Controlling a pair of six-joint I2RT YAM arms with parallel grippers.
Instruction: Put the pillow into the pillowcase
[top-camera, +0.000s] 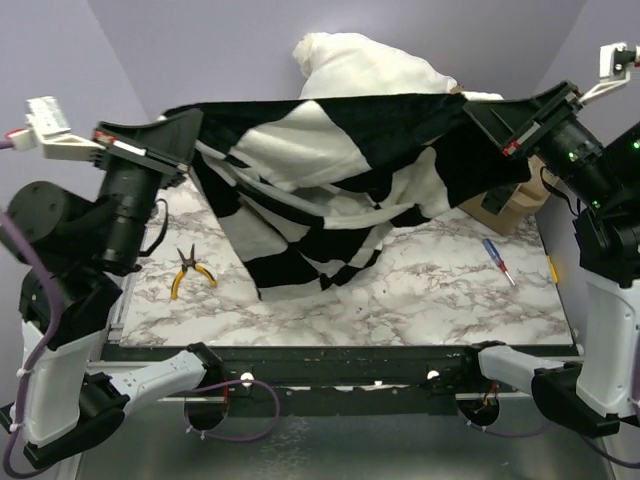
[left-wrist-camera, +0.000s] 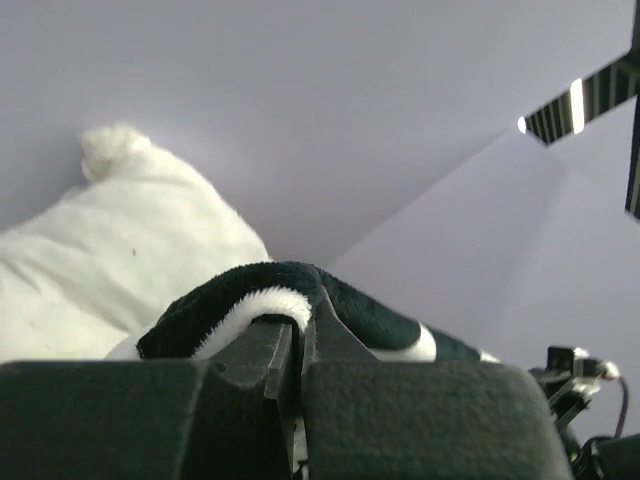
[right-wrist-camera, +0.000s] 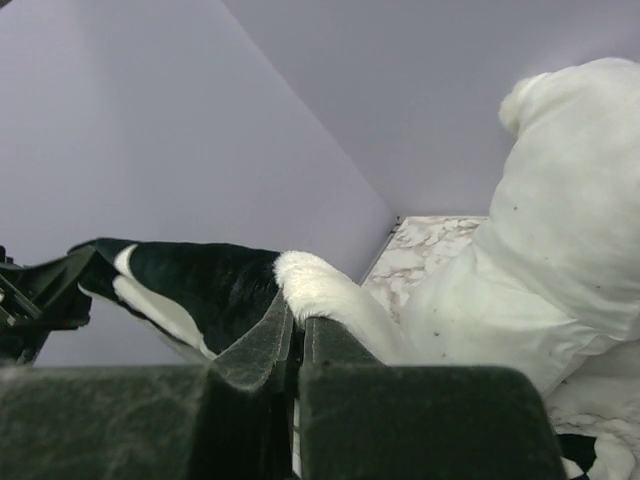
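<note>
The black-and-white checkered pillowcase (top-camera: 300, 250) hangs raised and stretched between my two grippers, with its lower part sagging over the table and a fold across its middle. My left gripper (top-camera: 180, 140) is shut on its upper left corner; in the left wrist view the fuzzy fabric (left-wrist-camera: 250, 290) rises from the fingertips. My right gripper (top-camera: 500, 130) is shut on the upper right corner, with white fleece (right-wrist-camera: 310, 280) at its fingertips. The white pillow (top-camera: 350, 65) is mostly hidden behind the pillowcase in the top view; both wrist views show it at the back.
A tan case (top-camera: 520, 205) is partly hidden at the back right. Pliers (top-camera: 190, 270) lie at the left and a screwdriver (top-camera: 498, 260) at the right of the marble table (top-camera: 400, 310). Grey walls enclose the sides and back.
</note>
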